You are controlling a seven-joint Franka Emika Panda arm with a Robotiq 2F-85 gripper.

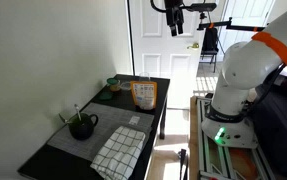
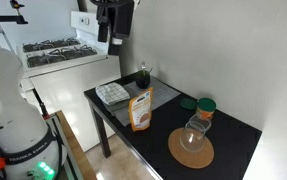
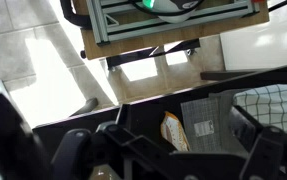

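My gripper (image 1: 187, 28) is high above the floor beside the black table, its fingers spread wide and nothing between them. In the wrist view the gripper is open too, with an orange-and-white pouch (image 3: 173, 130) showing far below. That pouch (image 2: 140, 108) stands upright near the table's edge. A checkered cloth (image 1: 118, 152) lies at one end of the table. On the grey mat (image 1: 128, 119) is a dark pot (image 1: 81, 125) with something sticking out of it. A clear glass container (image 2: 195, 132) rests on a round cork mat (image 2: 191, 153).
An orange-brown container with a green lid (image 2: 206, 107) is near the wall, beside a dark green round item (image 2: 188, 102). The black table (image 2: 231, 140) has bare surface around these things. A white stove (image 2: 61, 58) is in the background.
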